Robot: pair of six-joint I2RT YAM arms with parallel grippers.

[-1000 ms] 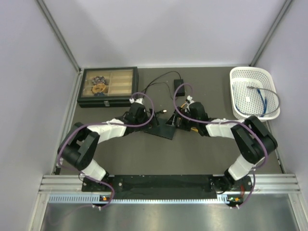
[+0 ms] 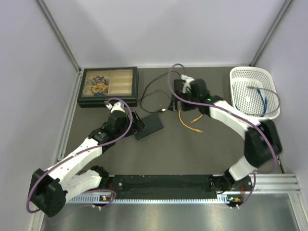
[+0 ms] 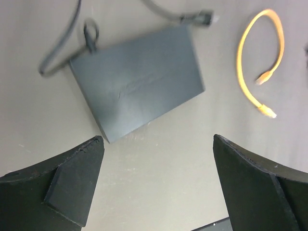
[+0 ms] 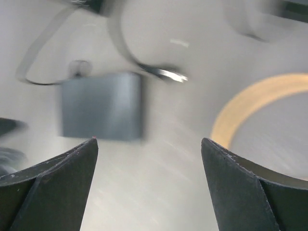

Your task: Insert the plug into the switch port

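The dark slab (image 3: 137, 82), likely the switch, lies mid-table; whether it has a port cannot be told. A cable connects at its back edge, and a plug on another cable lies beside it, apart; in the right wrist view its tip (image 4: 173, 75) shows. My left gripper (image 2: 137, 120) hangs open over the table left of the slab, nothing between its fingers. My right gripper (image 2: 175, 103) is above the table behind the plug, fingers apart and empty; that wrist view is blurred.
Yellow cable (image 3: 240, 67) lies right of the slab, a black adapter (image 2: 178, 84) behind. A compartment box (image 2: 108, 70) is back left, a white basket (image 2: 252, 74) back right. The front table is clear.
Both grippers have drawn away from the slab over the last second: the left leftward, the right toward the back. The slab appears turned compared with a second ago.
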